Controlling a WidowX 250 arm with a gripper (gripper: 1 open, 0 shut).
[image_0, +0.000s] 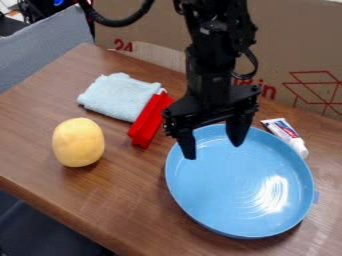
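Observation:
My black gripper (210, 136) hangs open over the upper left rim of a blue plate (241, 190), its two fingers apart with nothing seen between them. Left of it a red elongated object (148, 122) lies on the wooden table, beside a folded pale blue cloth (118, 96). A round yellow object (78, 142) sits further left. A white tube (290, 138) lies behind the plate on the right, partly hidden.
A cardboard box (301, 60) stands along the back of the table (80, 195). The left part of the wooden table is mostly clear, with its edge beside a grey surface.

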